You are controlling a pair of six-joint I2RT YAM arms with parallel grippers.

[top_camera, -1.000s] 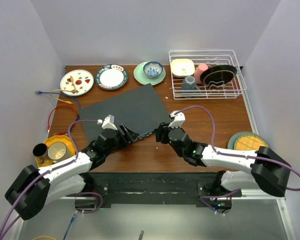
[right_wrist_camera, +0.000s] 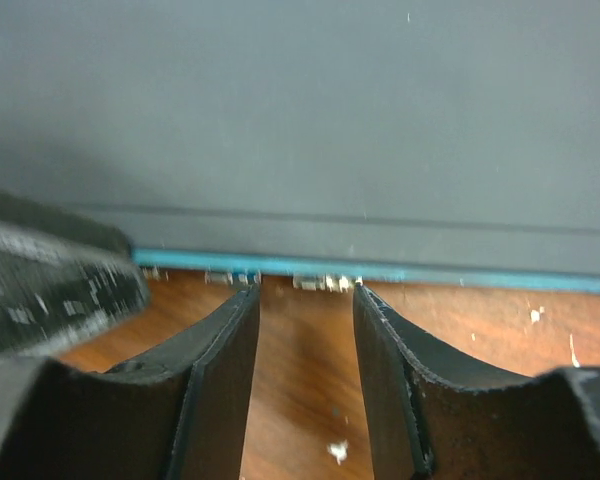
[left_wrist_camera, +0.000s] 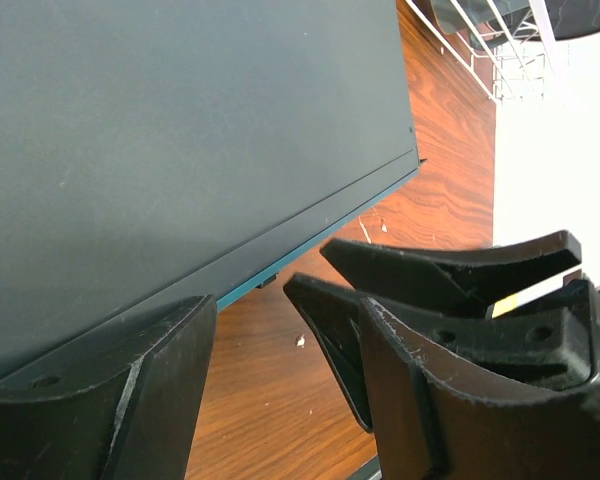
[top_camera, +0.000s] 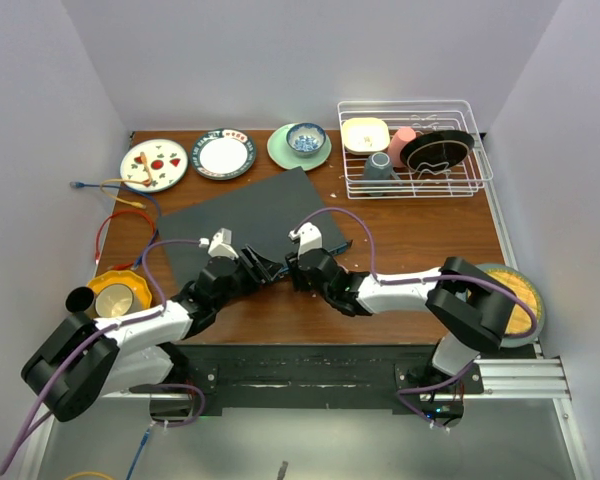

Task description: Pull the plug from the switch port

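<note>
The dark grey switch [top_camera: 240, 210] lies on the wooden table, with a blue-edged front strip [right_wrist_camera: 480, 278] and small ports along it. My left gripper is open at that front edge, toward the switch's left part. Just right of it, my right gripper has its fingertips at the strip, a small gap between them, beside the row of ports. A plug cannot be made out clearly; one may be hidden by the fingers.
A dish rack [top_camera: 360, 186] stands at the back right, plates [top_camera: 223, 155] along the back. Coloured cables [top_camera: 105, 222] and a yellow tray [top_camera: 130, 310] sit at the left. Bare table [top_camera: 430, 230] is to the right.
My right arm has moved left to the switch's front edge, close beside the left gripper. The left arm has shifted only slightly.
</note>
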